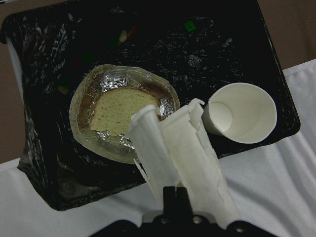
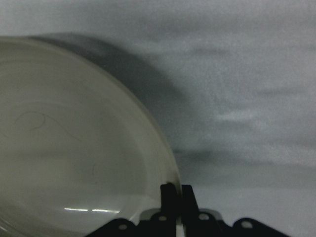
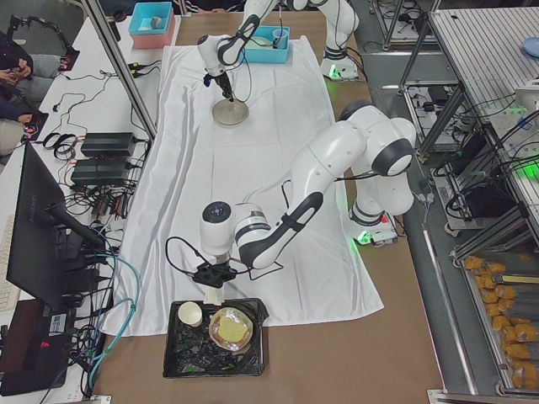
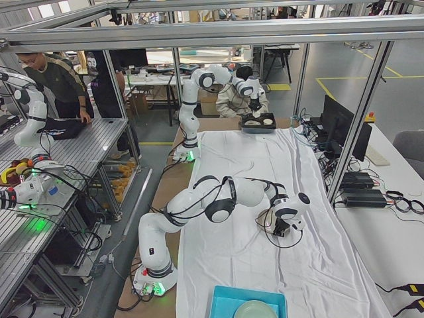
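Note:
A black plastic-lined tray (image 3: 181, 358) holds a white paper cup (image 1: 249, 113) and a foil dish with a slice of bread (image 1: 121, 108). My left gripper is shut on a crumpled white paper item (image 1: 192, 163), hanging over the tray's edge between dish and cup. At the far end of the cloth, my right gripper is shut on the rim of a round pale plate (image 2: 74, 148), one finger inside and one outside.
A blue bin (image 3: 261, 55) stands behind the plate at the table's end. The middle of the white cloth (image 3: 185, 151) is clear. A monitor and cables line the neighbouring desk.

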